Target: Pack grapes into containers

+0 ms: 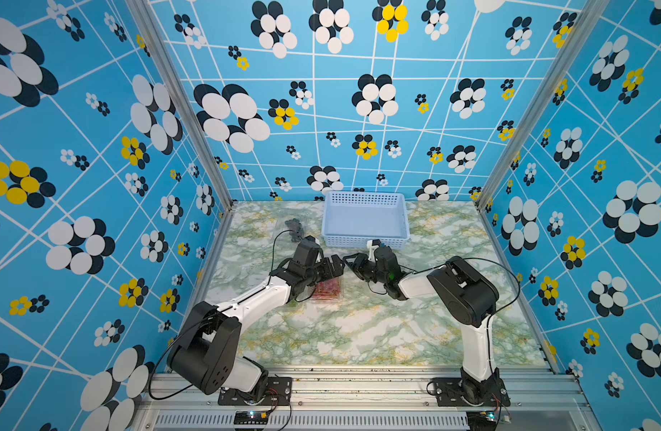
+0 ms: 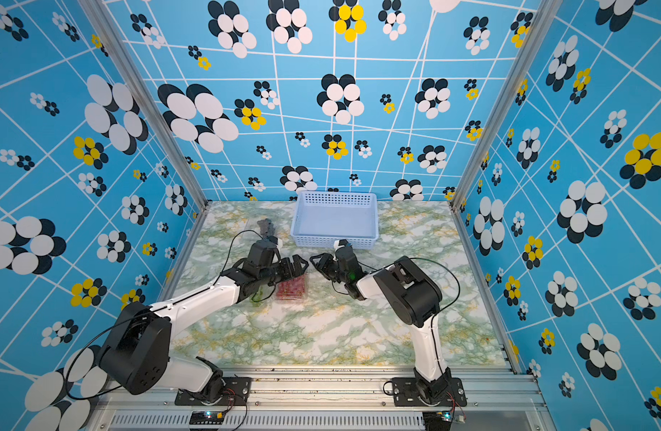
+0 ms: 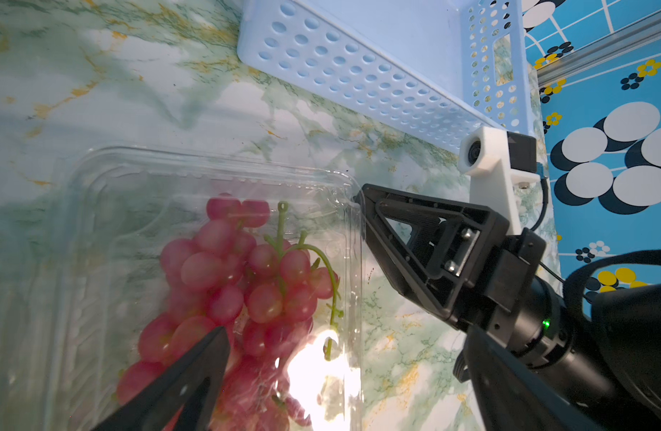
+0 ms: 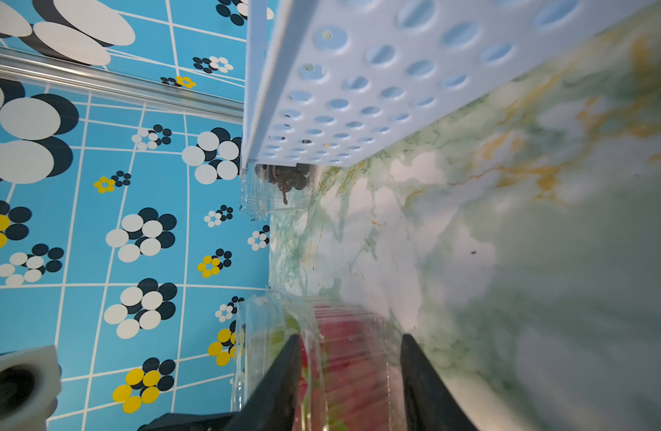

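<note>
A clear plastic container [image 1: 327, 289] stands on the table below the left gripper. Red grapes [image 3: 237, 287] with green stems lie inside it in the left wrist view. My left gripper is open over the container, its fingers wide apart and nothing held. My right gripper is part open at the container's far right corner. One right fingertip [image 3: 370, 197] appears to touch or nearly touch that corner. In the right wrist view the container's grape-filled side [image 4: 352, 366] shows between the fingers, which are not closed on it.
A light blue perforated basket [image 1: 365, 215], empty, stands behind the grippers. Dark grapes in another clear container [image 4: 283, 186] sit left of the basket. Something green [image 2: 257, 295] lies beside the left arm. The front and right of the table are clear.
</note>
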